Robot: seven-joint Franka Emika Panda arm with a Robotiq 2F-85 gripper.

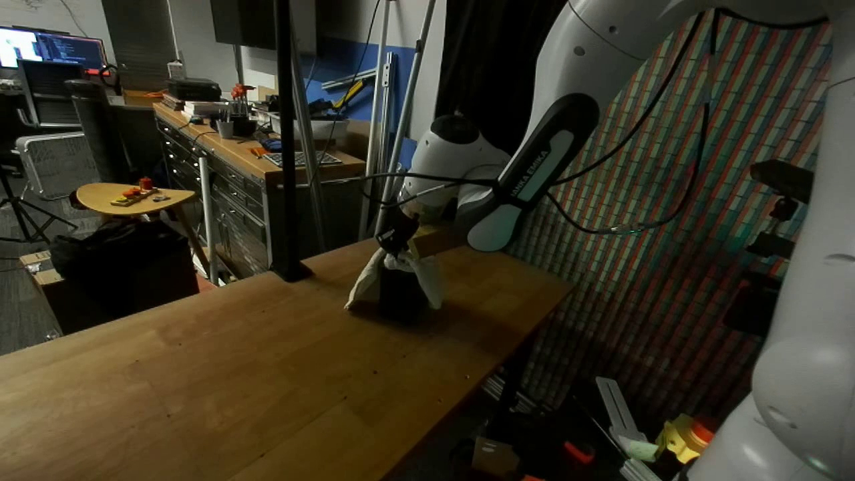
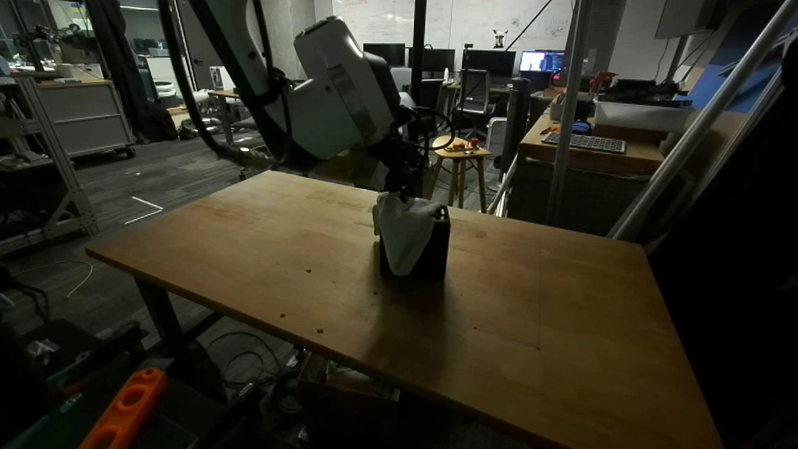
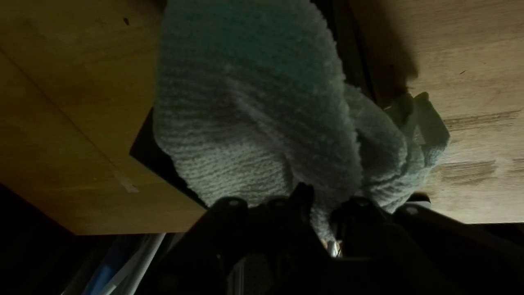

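A pale, ribbed cloth (image 2: pixel 404 233) drapes over a black box (image 2: pixel 434 254) that stands upright on the wooden table. My gripper is shut on the cloth, pinching a fold that runs up between its dark fingertips in the wrist view. From the first exterior view, the gripper (image 1: pixel 397 239) sits just above the box (image 1: pixel 401 295), and flaps of the cloth (image 1: pixel 367 282) hang down on both sides of it. The cloth hides most of the box's top, so its inside cannot be seen.
Around the box the wooden table (image 1: pixel 200 361) is bare, with free room over most of its surface. A black upright post (image 1: pixel 284 160) rises at the table's far edge. Beyond it stands a workbench (image 1: pixel 232 152) with tools and clutter.
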